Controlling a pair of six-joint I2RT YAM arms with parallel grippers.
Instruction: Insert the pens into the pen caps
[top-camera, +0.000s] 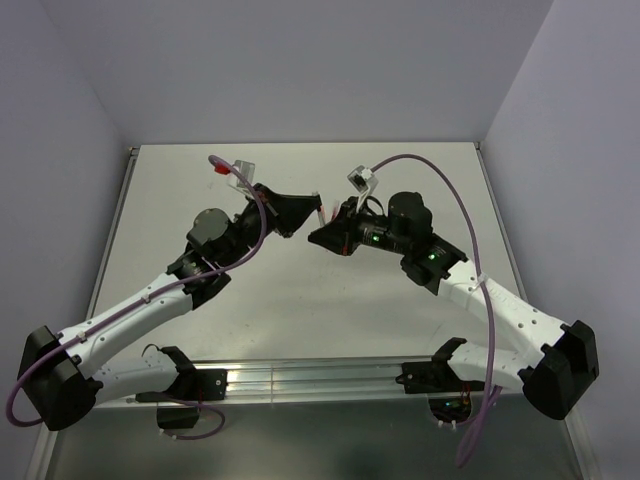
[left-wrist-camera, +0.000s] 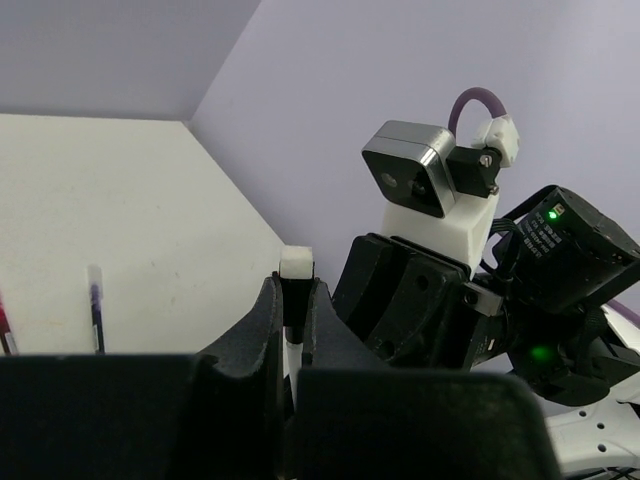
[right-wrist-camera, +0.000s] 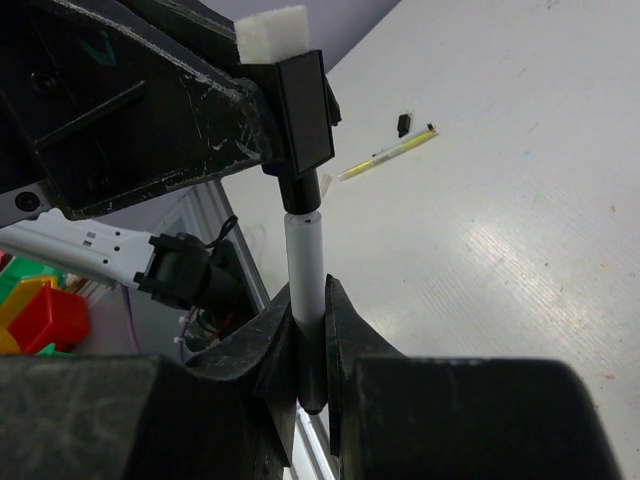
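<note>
In the right wrist view, my left gripper is shut on a black pen cap (right-wrist-camera: 299, 192) topped with a white block. Straight beneath it stands a white-barrelled pen (right-wrist-camera: 305, 250), upright in my right gripper, which is shut around its lower part. Cap and barrel line up and meet at a visible seam; how deep one sits in the other cannot be told. From the left wrist, the cap's white top (left-wrist-camera: 296, 262) pokes up between the fingers of my left gripper. Seen from above, both grippers meet over the table's middle, the pen between them.
A yellow pen (right-wrist-camera: 390, 154) lies on the table beside a loose black piece (right-wrist-camera: 404, 124). Farther off lie a dark pen (left-wrist-camera: 97, 318) and a red one (left-wrist-camera: 5, 328). The right arm's camera (left-wrist-camera: 410, 165) stands close to the left gripper. The table's front is clear.
</note>
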